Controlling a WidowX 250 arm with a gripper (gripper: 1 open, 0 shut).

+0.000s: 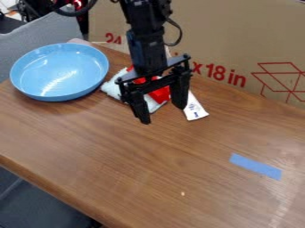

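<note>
My gripper (159,97) hangs open over the wooden table, in front of a red item (159,93) and a white cloth-like item (114,85), both partly hidden behind it. A white labelled strip (194,110) lies just behind and to the right of the gripper. Whether the fingertips touch the table or the items I cannot tell.
A blue bowl (57,69) sits at the left. A blue strip (255,166) lies at the right front. A cardboard box (248,55) stands along the back. The front of the table (131,174) is otherwise clear.
</note>
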